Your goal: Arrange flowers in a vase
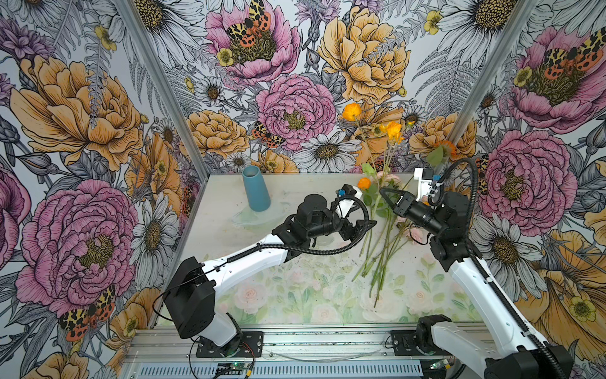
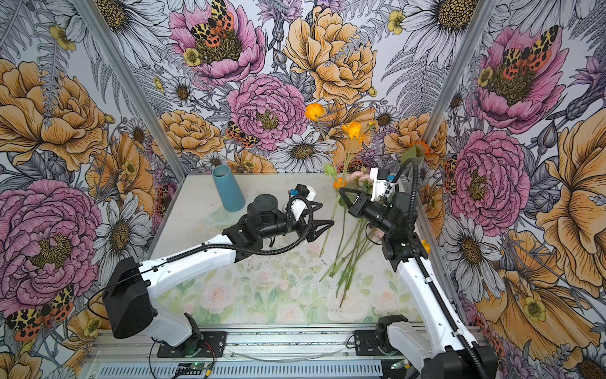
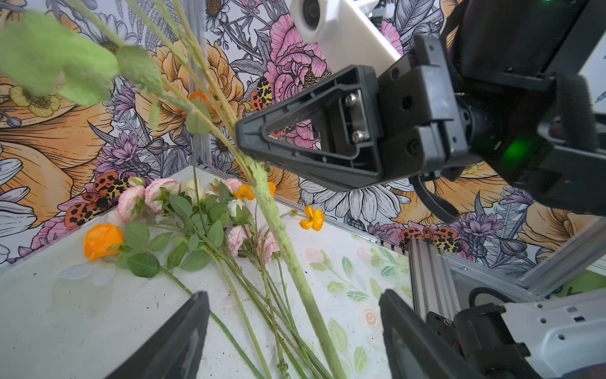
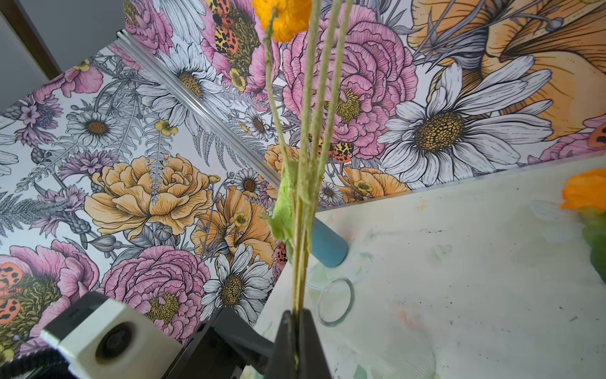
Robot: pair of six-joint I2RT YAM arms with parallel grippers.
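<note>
My right gripper is shut on thin flower stems (image 4: 306,164), which rise upright between its fingertips. Yellow-orange blooms (image 1: 392,131) top these stems against the back wall. In the left wrist view a thick green stem (image 3: 287,246) runs down from the right gripper's tip, its lower end between and beyond my left fingers. The left gripper stands open, its fingers (image 3: 173,334) well apart, not touching the stem as far as I can tell. The blue vase (image 1: 255,189) stands upright at the back left, far from both grippers.
Loose flowers lie on the table at the right, with pink blooms (image 3: 161,192), an orange bloom (image 3: 103,241) and several stems (image 1: 382,265). An orange flower (image 1: 447,149) leans behind the right arm. The table between vase and left arm is mostly clear.
</note>
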